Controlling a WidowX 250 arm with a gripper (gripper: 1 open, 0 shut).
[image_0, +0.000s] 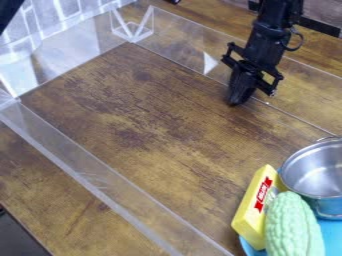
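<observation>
My black gripper (246, 80) is low over the wooden table (140, 135) at the back right, at the end of the arm that reaches down from the top. Its fingers are small and dark here, and whether they are open or hold anything cannot be made out.
At the lower right are a metal pot (313, 175), a yellow box (255, 205) and a green corn-like object (293, 230) on a blue plate (247, 246). Clear plastic barriers edge the workspace on the left and back. The middle of the table is bare.
</observation>
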